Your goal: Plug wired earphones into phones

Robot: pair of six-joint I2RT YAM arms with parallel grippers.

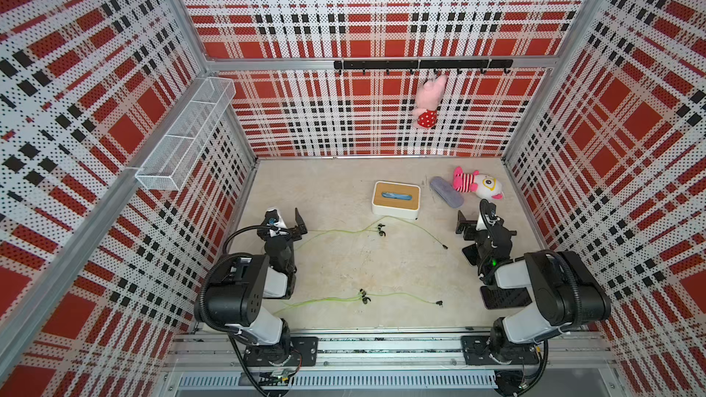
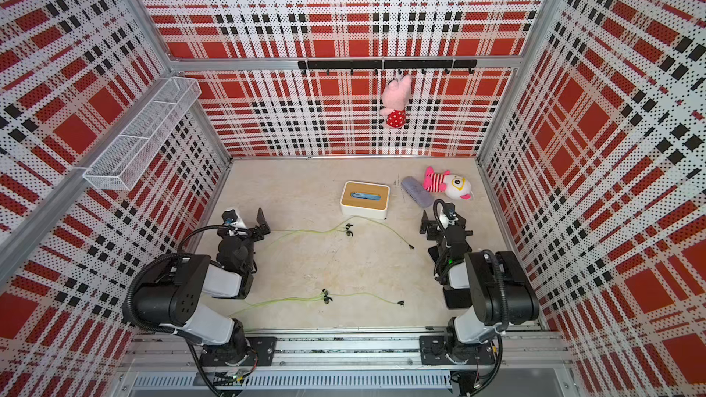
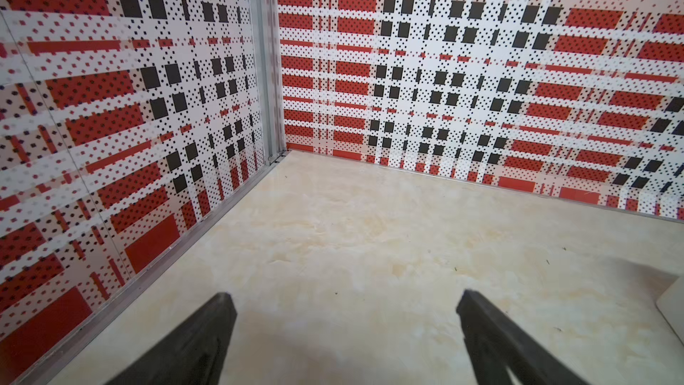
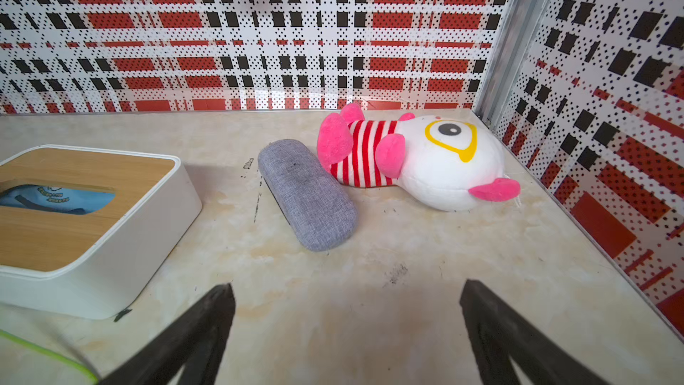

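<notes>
Two yellow-green wired earphones lie on the table in the top left view. The far earphones [image 1: 338,231] run past black earbuds [image 1: 381,230] to a dark plug [image 1: 445,247]. Nearer the front, the second earphones [image 1: 323,299] end in another plug [image 1: 439,303]. A dark phone [image 1: 506,297] lies by the right arm's base; a second phone [image 1: 470,253] is mostly hidden under that arm. My left gripper is open and empty, above bare table on the left. My right gripper is also open and empty, facing the toys at the far right.
A white tissue box [image 1: 395,206] stands behind the far earphones. At the back right are a grey eyeglass case [image 4: 307,192] and a striped plush toy [image 4: 434,160]. A pink plush [image 1: 428,103] hangs on the back wall. Table space between the cables is clear.
</notes>
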